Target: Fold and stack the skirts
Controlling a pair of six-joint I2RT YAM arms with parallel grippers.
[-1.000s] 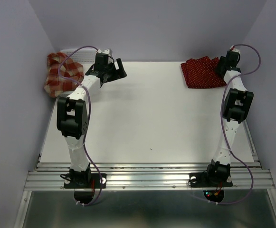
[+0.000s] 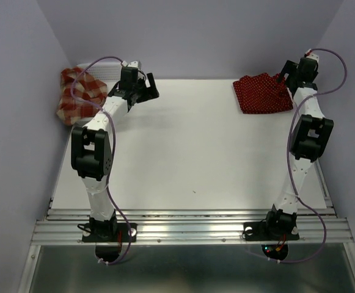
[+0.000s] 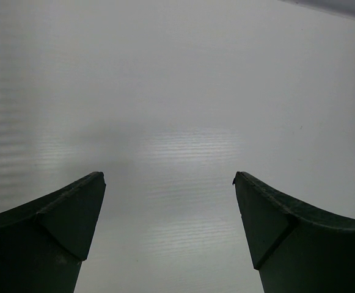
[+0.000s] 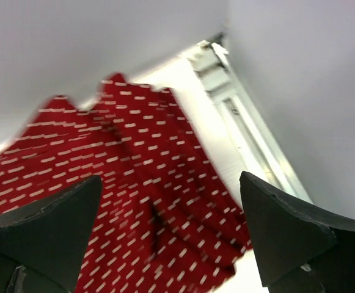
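A dark red skirt with white dots (image 2: 261,94) lies folded at the table's back right, its right end partly hidden by my right arm. In the right wrist view the dotted skirt (image 4: 119,159) spreads below the fingers, creased and overlapping on its right side. My right gripper is open above that side, holding nothing. My left gripper stands open over bare table near the back left. A red-and-tan checked skirt (image 2: 79,97) hangs rumpled over the white basket at the far left.
The white basket (image 2: 107,72) stands in the back left corner beside the left arm. Grey walls close in the back and sides; a metal rail (image 4: 250,131) runs along the right edge. The white table (image 2: 195,152) is clear between the arms.
The right gripper has opened and moved right and back, above the dotted skirt's right end, toward the wall. My left gripper has shifted slightly left. The dotted skirt stays in place.
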